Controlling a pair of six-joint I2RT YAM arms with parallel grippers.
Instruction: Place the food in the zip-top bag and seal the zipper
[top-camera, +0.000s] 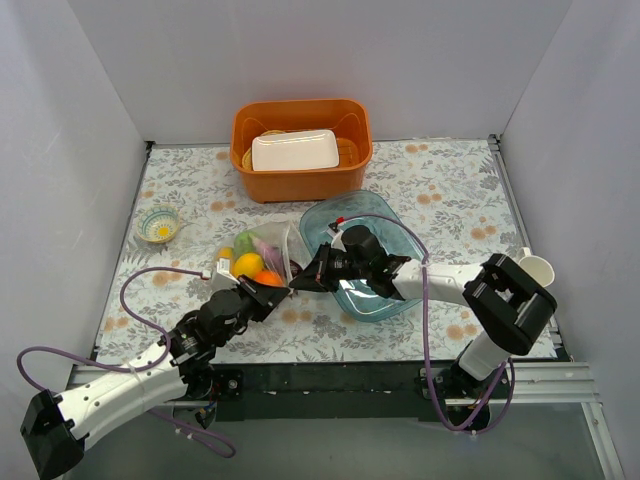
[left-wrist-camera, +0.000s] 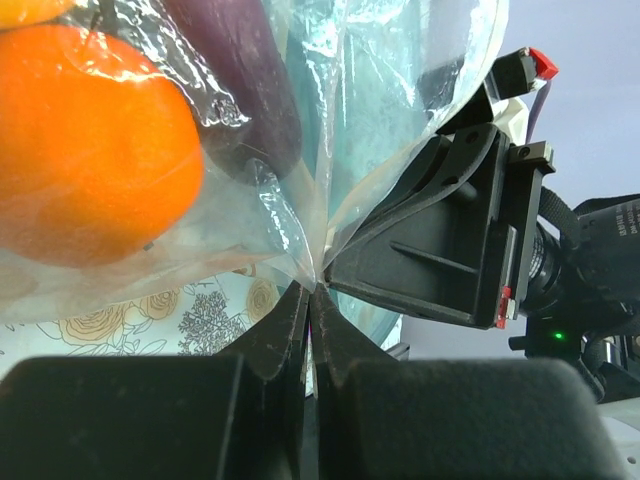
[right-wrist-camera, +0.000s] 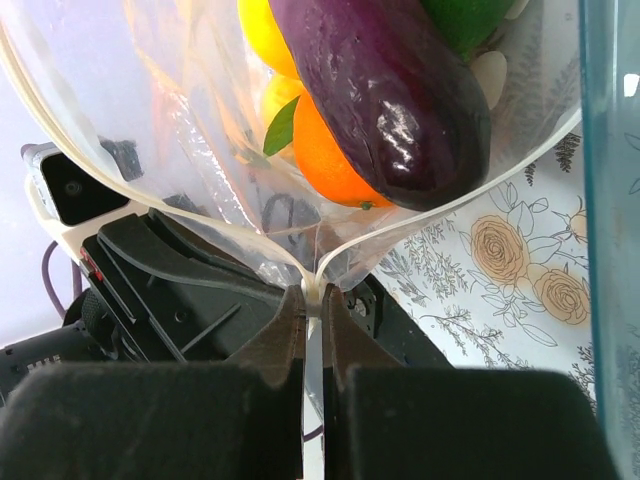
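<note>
The clear zip top bag (top-camera: 297, 245) lies left of centre on the table, its mouth facing right. An orange (right-wrist-camera: 333, 165), a purple eggplant (right-wrist-camera: 385, 90), yellow fruit (right-wrist-camera: 268, 40) and a green item (right-wrist-camera: 468, 20) are inside it. My left gripper is shut at the near corner of the bag's mouth, with thin film at its fingertips. Close beside it, my right gripper is shut on the bag's rim, where the two edges come together at its tips. Beyond that corner the mouth gapes open.
Right of the bag, under my right arm, lies a teal tray (top-camera: 380, 308). An orange bin (top-camera: 300, 187) holding a white dish (top-camera: 295, 150) stands at the back. A patterned bowl (top-camera: 158, 225) is at left, a white mug (top-camera: 537, 267) at the right edge.
</note>
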